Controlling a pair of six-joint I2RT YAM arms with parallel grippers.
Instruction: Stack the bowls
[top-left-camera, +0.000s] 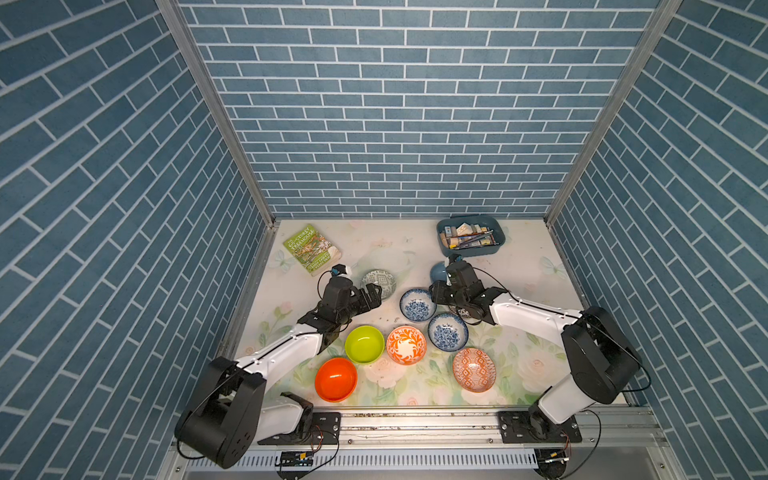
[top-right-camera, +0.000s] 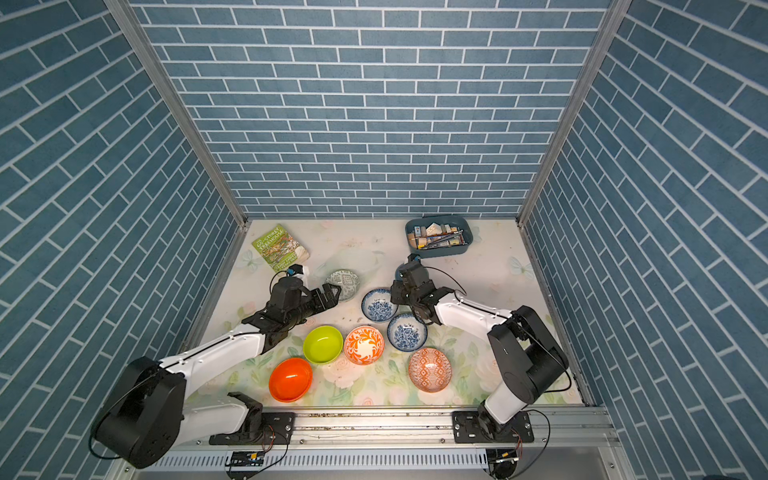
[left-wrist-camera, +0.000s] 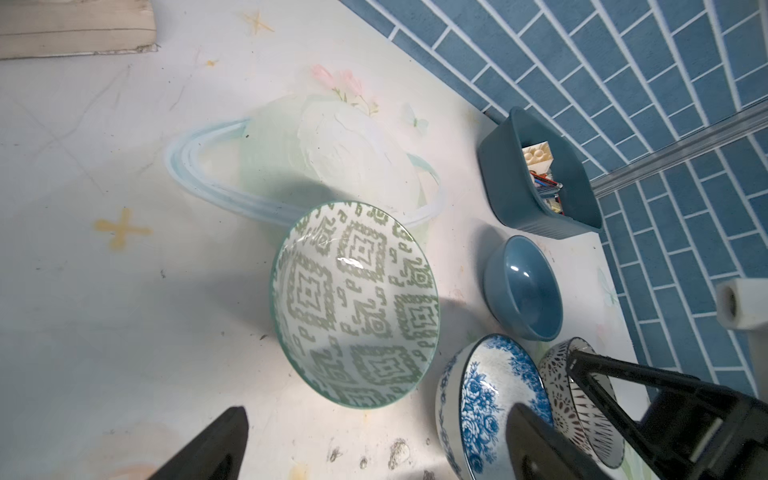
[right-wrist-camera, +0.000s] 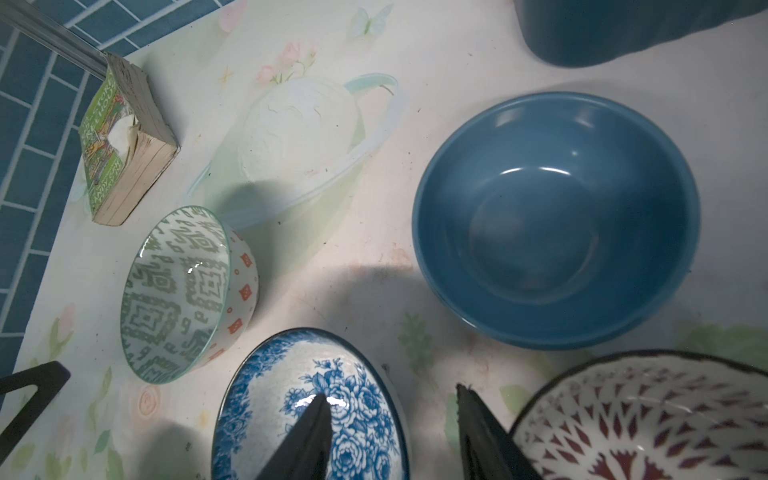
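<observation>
Bowls stand separately on the table. My left gripper is open beside the green-patterned bowl (left-wrist-camera: 356, 304), holding nothing. My right gripper hangs with fingers apart above the gap between a blue floral bowl (right-wrist-camera: 304, 408) and a brown-patterned bowl (right-wrist-camera: 640, 408), before the plain blue bowl (right-wrist-camera: 552, 216); the floral bowl's rim shows between its fingers. Nearer the front are a second floral bowl (top-left-camera: 448, 332), a lime bowl (top-left-camera: 365, 345), an orange floral bowl (top-left-camera: 406, 345), a red bowl (top-left-camera: 336, 379) and an orange-patterned bowl (top-left-camera: 473, 369).
A bin (top-left-camera: 470, 248) of small items stands at the back right, a book (top-left-camera: 304, 244) at the back left. The back middle of the table is clear.
</observation>
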